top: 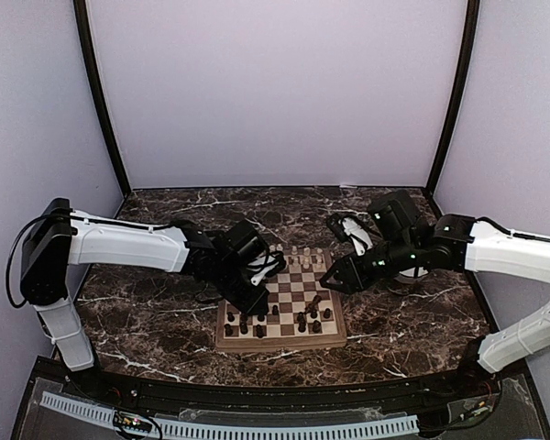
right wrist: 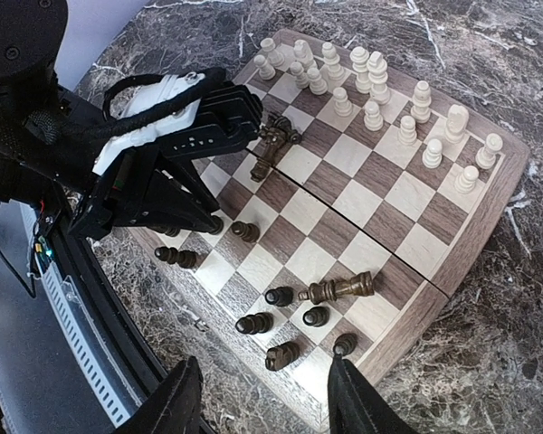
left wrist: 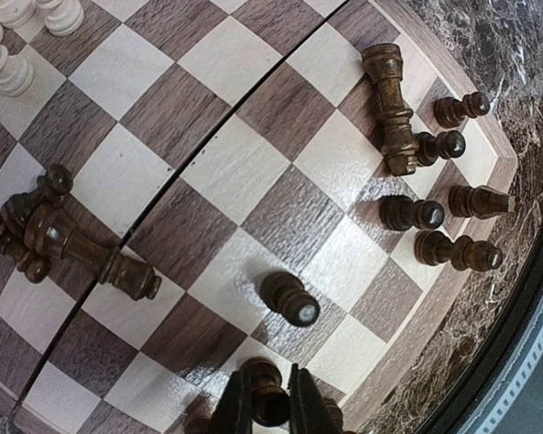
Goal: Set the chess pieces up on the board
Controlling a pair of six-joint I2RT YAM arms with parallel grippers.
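Observation:
My left gripper is shut on a dark chess piece point(left wrist: 270, 411), low over the near part of the chessboard point(top: 280, 341); the top view shows it at the board's left side. A dark pawn point(left wrist: 294, 303) stands just beyond it. Several dark pieces stand along the near side, while others lie toppled, including a tall piece point(left wrist: 389, 108) and another tall piece point(right wrist: 339, 287). White pieces point(right wrist: 377, 77) stand along the far side. My right gripper is open, above the board's right side, with nothing held.
The board rests on a dark marble table point(top: 147, 357), with bare surface around it. A white round object point(top: 411, 274) is partly hidden behind the right arm. The left arm reaches over the board in the right wrist view.

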